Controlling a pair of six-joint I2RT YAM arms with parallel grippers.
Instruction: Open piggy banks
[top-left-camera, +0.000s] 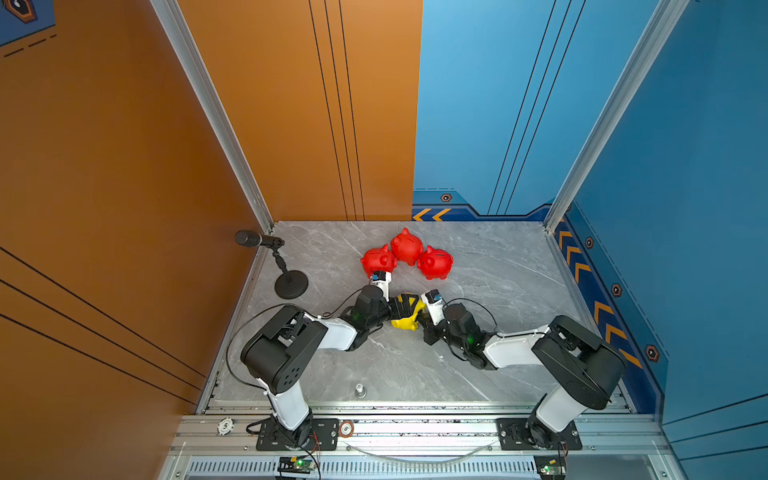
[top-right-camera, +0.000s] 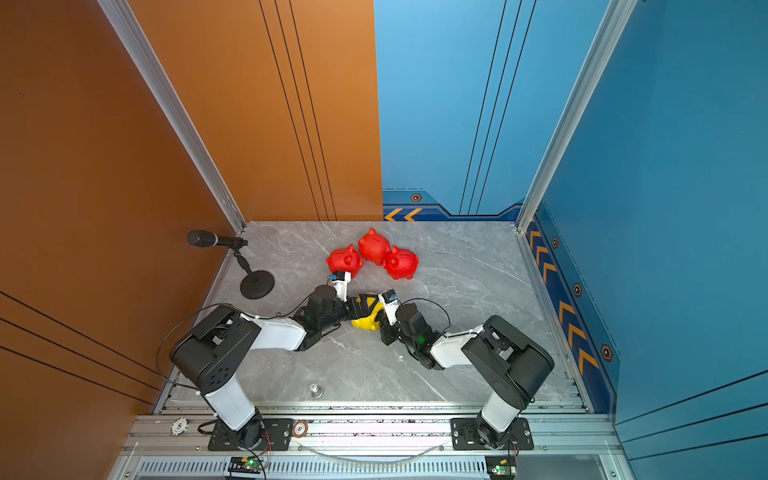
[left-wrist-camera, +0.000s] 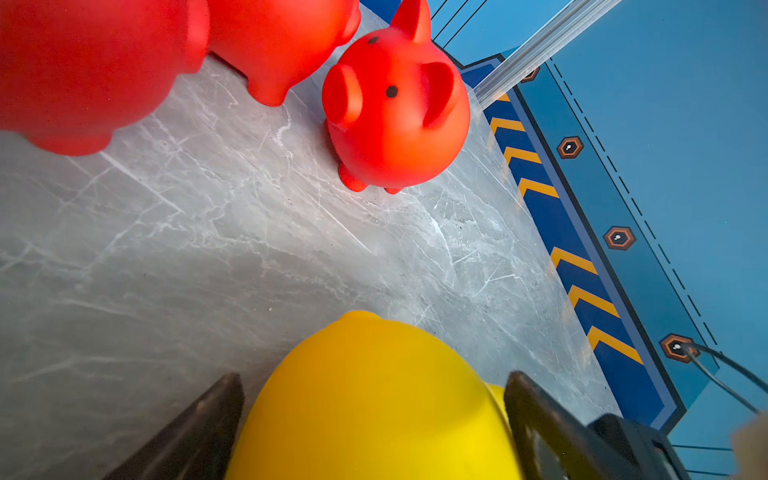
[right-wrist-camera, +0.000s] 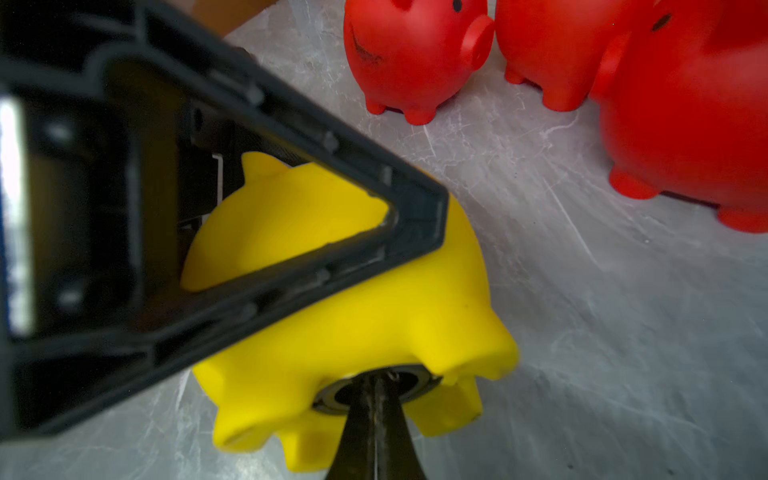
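A yellow piggy bank (right-wrist-camera: 344, 320) is held tipped in my left gripper above the marble table, its belly with a dark round ring (right-wrist-camera: 412, 376) turned toward my right gripper, whose fingers are shut, their tips at that ring. My left gripper has a finger on either side of the yellow body and is closed on it. From above, the yellow piggy bank sits between both grippers, partly hidden by them. Three red piggy banks (top-right-camera: 373, 244) stand grouped just behind.
A black microphone on a stand (top-left-camera: 291, 281) is at the back left. A small metal cylinder (top-left-camera: 360, 389) stands near the front edge. The table's right side is clear beside the right arm (top-right-camera: 508, 360).
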